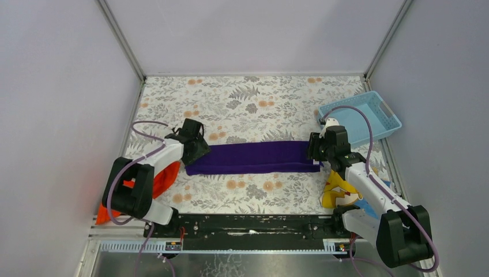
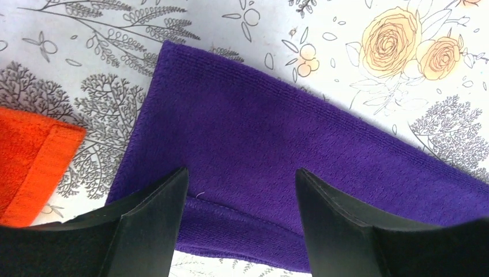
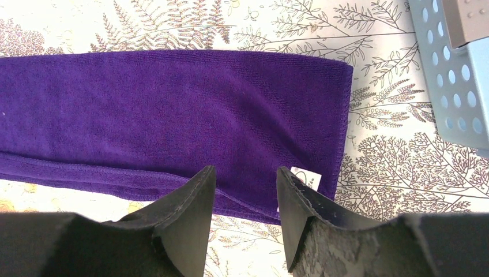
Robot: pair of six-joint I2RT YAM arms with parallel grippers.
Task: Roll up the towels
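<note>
A purple towel (image 1: 254,156) lies stretched left to right across the floral mat, its near long edge folded into a narrow strip, with a white label (image 3: 304,178) at the right end. My left gripper is open over the towel's left end, its fingers above the folded strip and plain fabric. My right gripper is open above the right end, near the label and the fold, with nothing held.
An orange towel (image 1: 165,180) lies at front left under the left arm. Yellow-and-blue cloth (image 1: 334,190) lies at front right. A blue plastic basket (image 1: 372,118) stands at back right. The back middle is clear.
</note>
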